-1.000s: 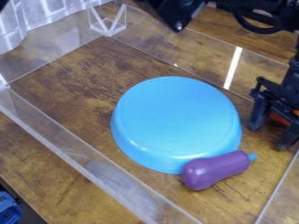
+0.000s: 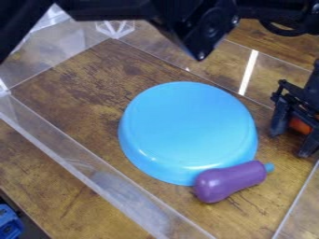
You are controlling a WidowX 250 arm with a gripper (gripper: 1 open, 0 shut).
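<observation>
My black gripper [image 2: 292,112] is at the right edge, low over the wooden floor, around a small orange-red object [image 2: 299,125] that it largely hides; I cannot tell whether the fingers are shut on it. A large blue dome-shaped object [image 2: 187,131] fills the middle, and a purple object [image 2: 232,181] with a small blue tip lies just below it to the right, left of and below the gripper.
Clear plastic walls [image 2: 75,154] border the wooden floor [image 2: 88,84], whose upper-left part is bare. Blue material [image 2: 7,224] shows at the bottom-left corner. The dark arm spans the top.
The arm across the top has shifted a little over the last second. The gripper stays at the right edge around the orange-red object; the blue and purple objects are unmoved.
</observation>
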